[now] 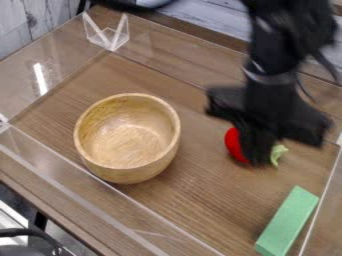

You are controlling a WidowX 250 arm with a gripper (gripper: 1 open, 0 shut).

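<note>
My gripper [267, 110], dark grey, hangs at the right over the table, its lower parts above a red object [245, 149] with a small pale green part beside it. The red object is partly hidden behind the gripper, and I cannot tell whether the fingers are open or shut or touch it. A green block [285, 222] lies at the lower right. A wooden bowl [127, 165] stands left of centre.
A clear plastic item [107, 30] sits at the back left. The wooden table [160, 215] is clear at the front middle. Dark cables lie at the lower left edge.
</note>
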